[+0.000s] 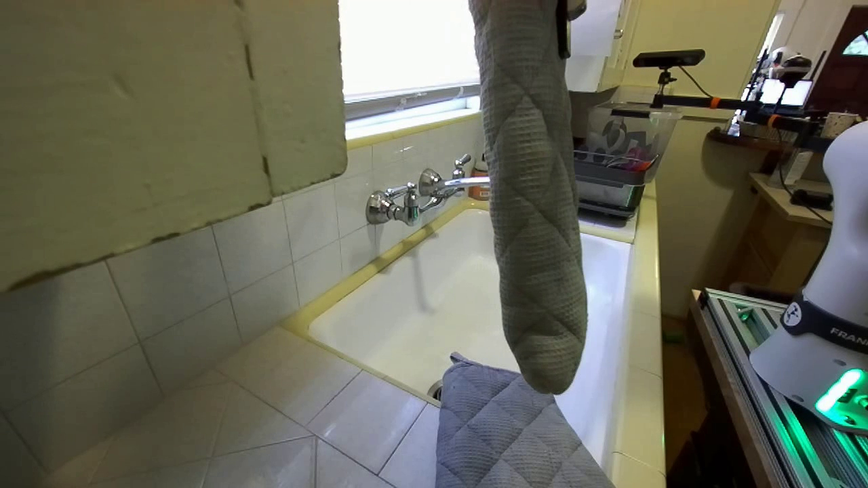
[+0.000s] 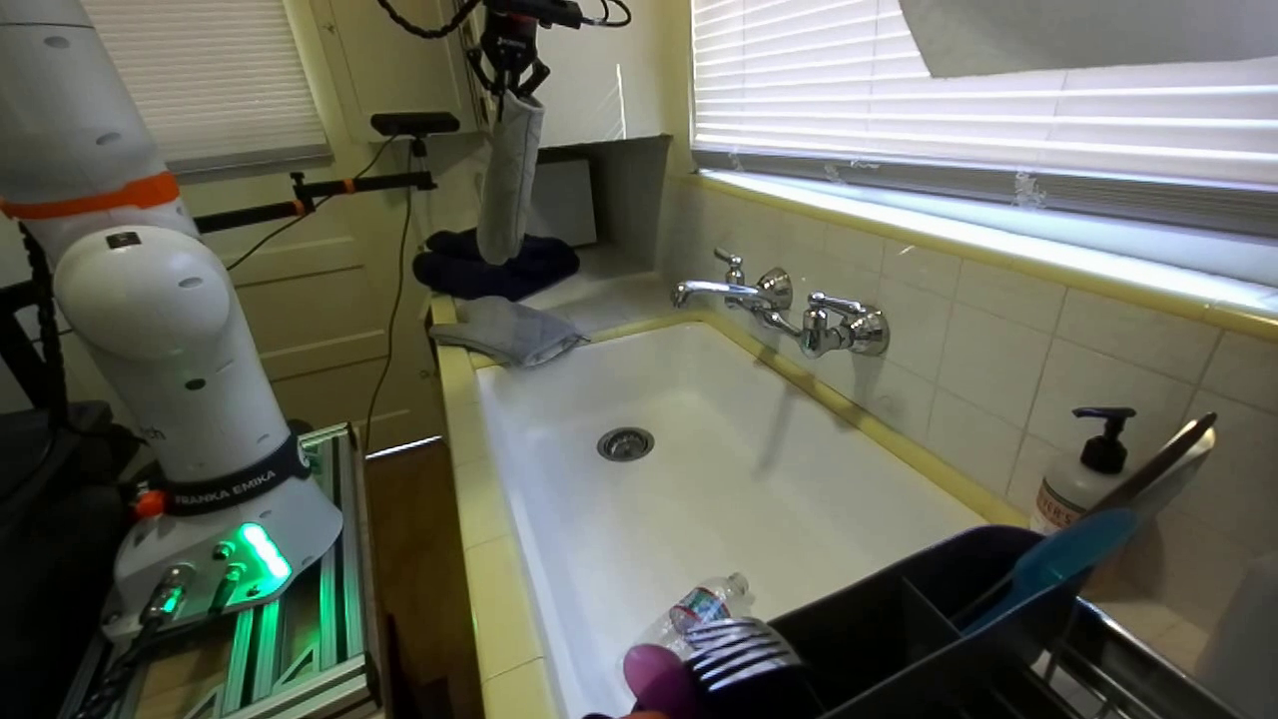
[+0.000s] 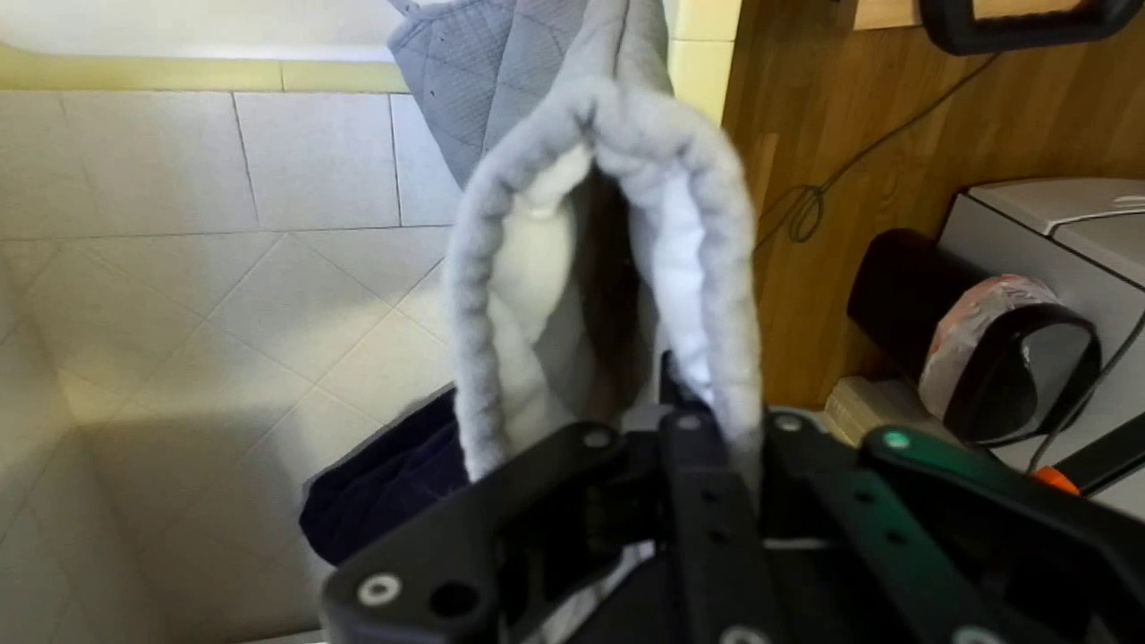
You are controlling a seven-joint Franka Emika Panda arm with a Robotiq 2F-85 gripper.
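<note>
A grey quilted oven mitt (image 1: 533, 195) hangs upright from my gripper (image 2: 515, 86), which is shut on its cuff. In the wrist view the mitt's cuff (image 3: 472, 290) gapes toward the camera, its pale lining showing, with one edge between the black fingers. A second grey mitt (image 2: 509, 332) lies across the counter corner and the sink's edge, below the hanging one. A dark navy cloth item (image 2: 467, 278) rests on the counter behind it. The hanging mitt is clear of the lying grey mitt in exterior view 2.
The white sink (image 2: 719, 467) holds a clear plastic bottle (image 2: 707, 601). A chrome faucet (image 2: 815, 324) juts from the tiled wall. At the sink's far end stands a black utensil caddy (image 2: 911, 623) beside a soap bottle (image 2: 1084, 473). Bare tiled counter (image 3: 204, 311) lies left of the mitts.
</note>
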